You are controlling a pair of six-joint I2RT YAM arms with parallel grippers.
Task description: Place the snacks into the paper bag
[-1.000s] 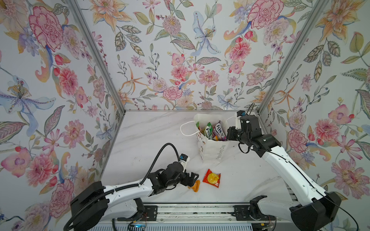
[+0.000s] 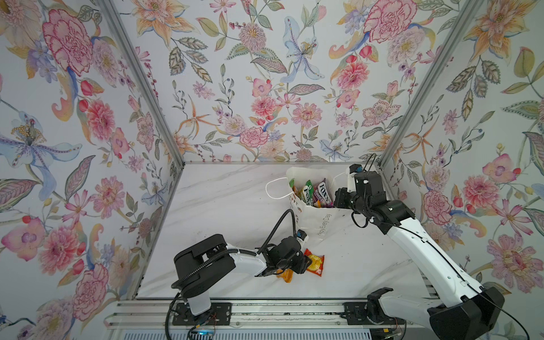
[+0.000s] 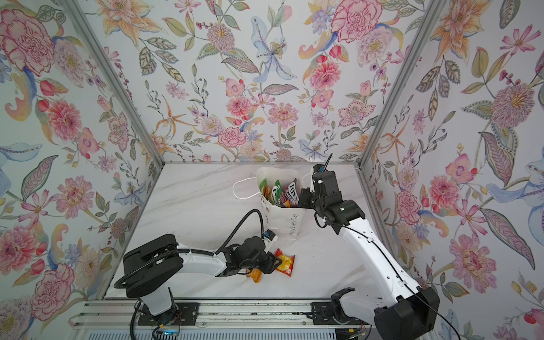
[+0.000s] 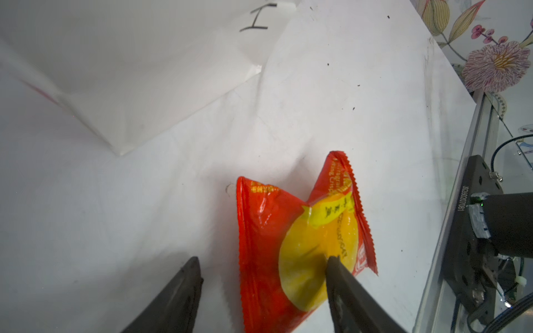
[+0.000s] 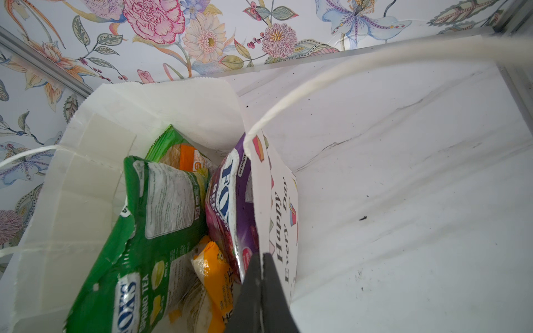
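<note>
The white paper bag [image 2: 311, 218] holds several snack packs, among them a green pack [image 5: 155, 222] and a purple one [image 5: 227, 199]. A red-and-yellow snack [image 4: 299, 244] lies on the table before the bag, between the open fingers of my left gripper, which is low over it. An orange pack [image 2: 286, 277] lies partly hidden under the left gripper. My right gripper is shut at the bag's right rim, seemingly on the thin paper wall.
The white marble table [image 2: 215, 198] is clear at the left and back left. Floral walls enclose it. The bag's handle loops stick out to both sides.
My left gripper has moved right, to the red-and-yellow snack, with its arm swinging along. The right arm and bag have barely moved.
</note>
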